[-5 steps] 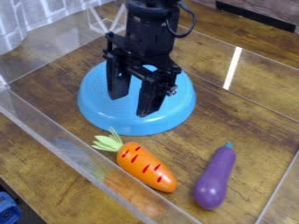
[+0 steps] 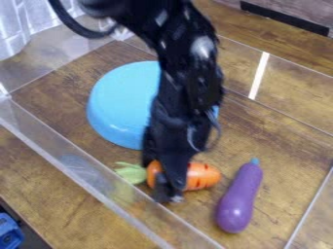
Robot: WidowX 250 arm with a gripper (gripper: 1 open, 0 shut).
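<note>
My black gripper (image 2: 169, 165) is low at the front middle, down over an orange toy carrot (image 2: 200, 177) with pale green leaves. The fingers are blurred and cover much of the carrot, so I cannot tell whether they are open or closed on it. A purple toy eggplant (image 2: 239, 199) lies to the right of the carrot. A blue round bowl-like object (image 2: 117, 102) sits behind the gripper, partly hidden by the arm.
A clear low wall (image 2: 58, 146) runs along the left and front. Bare wooden surface lies at the upper right and back left. Another blue object (image 2: 7, 233) is at the lower left edge, outside the wall.
The gripper has moved down and toward the front from above the blue object onto the carrot, which now lies turned more crosswise.
</note>
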